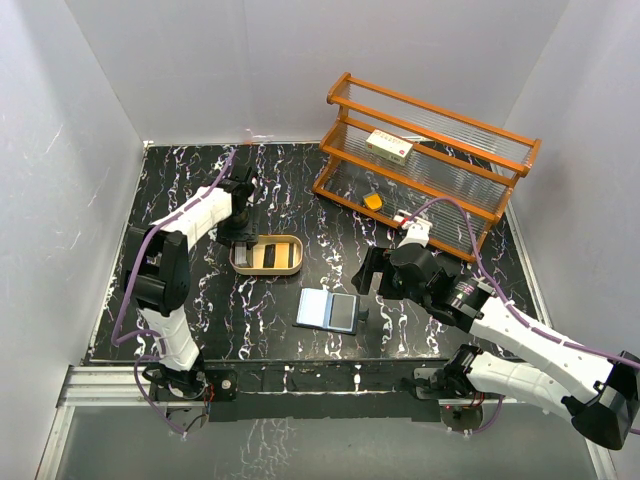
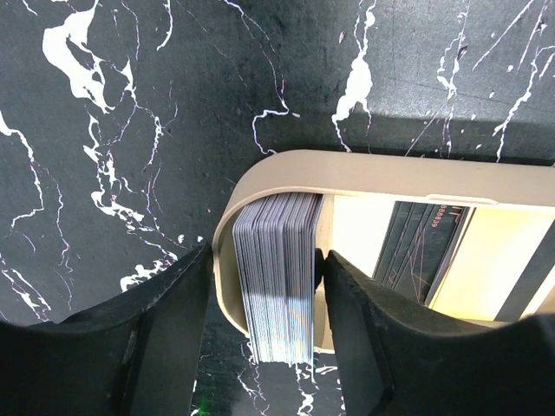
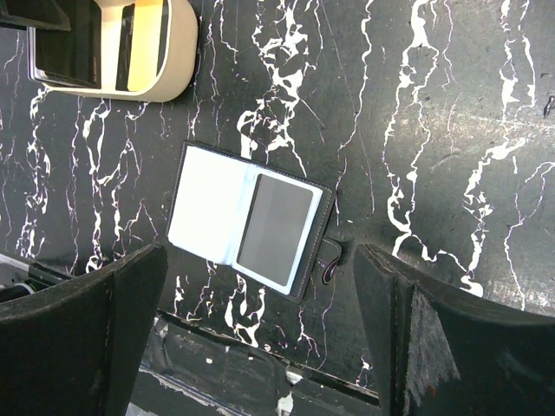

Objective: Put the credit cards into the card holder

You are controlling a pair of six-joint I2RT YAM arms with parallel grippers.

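Note:
A cream tray (image 1: pixel 296 257) (image 2: pixel 468 179) sits at left centre, with a stack of cards (image 2: pixel 273 277) on edge at its left end and more dark and pale cards beside them. My left gripper is at that end, part open, its fingers either side of the stack; whether they touch it is unclear. The card holder (image 1: pixel 327 310) (image 3: pixel 276 232) lies open and flat at front centre, right of the tray. My right gripper (image 1: pixel 371 272) stands open above the table near the holder, nothing between its fingers.
A wooden rack (image 1: pixel 430 185) with a white box (image 1: pixel 389 147) and a small yellow object (image 1: pixel 373 201) stands at the back right. Bare marble table (image 1: pixel 200 320) shows around the tray and holder.

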